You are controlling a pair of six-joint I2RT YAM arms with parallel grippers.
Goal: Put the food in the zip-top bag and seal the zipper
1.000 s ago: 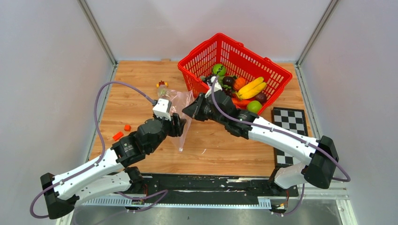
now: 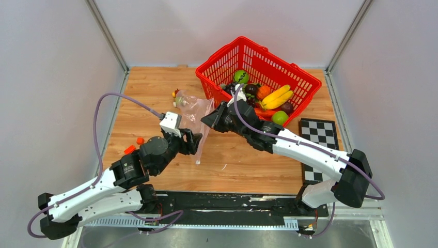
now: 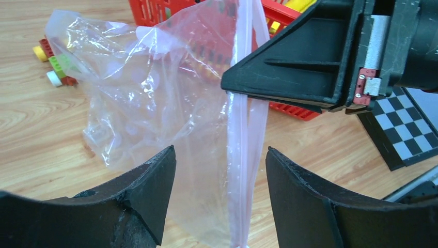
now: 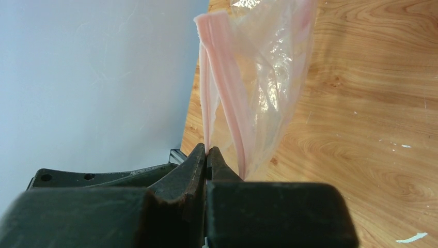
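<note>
The clear bag (image 2: pixel 195 111) hangs over the table with its pinkish zipper strip (image 3: pixel 238 150) running down its mouth edge. Pinching one layer of that edge, my right gripper is shut on the bag; in the right wrist view the two lips stand apart near the fingertips. My left gripper is part open, and the strip's lower stretch shows in the gap, clear of both fingers. No food is visible inside the bag. Toy fruit and vegetables, including bananas (image 2: pixel 278 97) and a green fruit (image 2: pixel 279 118), lie in the red basket (image 2: pixel 304 77).
Coloured toy blocks (image 3: pixel 57 67) lie by the bag's far end, partly seen through it. Orange-red pieces (image 2: pixel 129 149) rest at the table's left. A checkered board (image 2: pixel 317 134) occupies the right side. The front middle of the table is bare.
My left gripper is a little left of where it was a second ago. My right arm has stayed nearly still, and the bag shifted slightly.
</note>
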